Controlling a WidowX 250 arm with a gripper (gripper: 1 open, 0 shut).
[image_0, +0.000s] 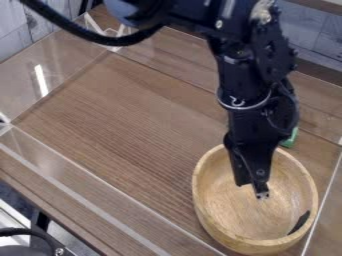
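Note:
My black gripper hangs pointing down over a round wooden bowl at the lower right, its tips above or just inside the bowl's back half. Whether the fingers are open or shut is hard to see. A dark slim item lies inside the bowl at its right side. A small green object is partly hidden behind the gripper.
The wooden tabletop is clear to the left and behind. Clear strips run along its edges. A black cable or fixture sits beyond the lower left edge, and grey walls stand at the back.

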